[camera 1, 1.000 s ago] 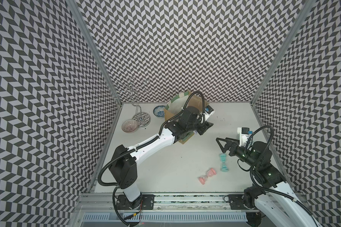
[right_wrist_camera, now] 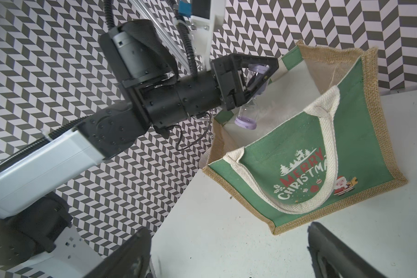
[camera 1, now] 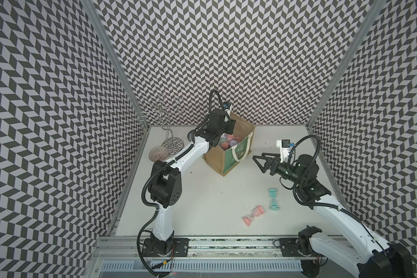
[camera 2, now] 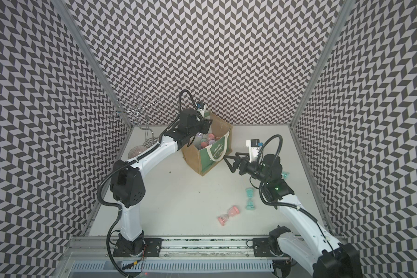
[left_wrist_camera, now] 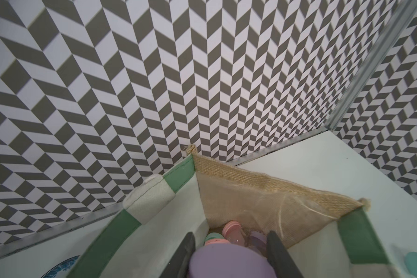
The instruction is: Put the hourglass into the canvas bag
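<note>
A purple hourglass (right_wrist_camera: 245,121) hangs upright over the mouth of the canvas bag (right_wrist_camera: 282,162), its lower end dipping just inside the opening. My left gripper is shut on its upper end; the purple cap (left_wrist_camera: 231,261) fills the gap between the fingers. The bag is green with tan burlap edges and white handles. Several pink, teal and purple hourglasses (camera 1: 229,141) lie inside it. My right gripper stands open and empty to the right of the bag, above the table. A pink hourglass (camera 1: 253,216) and a teal hourglass (camera 1: 273,199) lie on the table near the front.
Another teal hourglass (camera 2: 285,175) lies at the right, partly behind my right arm. A metal rack (camera 1: 169,125), a pinkish bowl (camera 1: 158,153) and a blue-patterned bowl (left_wrist_camera: 64,267) stand left of the bag. The table's front left is clear.
My left gripper has carried the purple hourglass leftward and back, from in front of the bag to over its opening. My right arm has shifted left and away from the front, still open.
</note>
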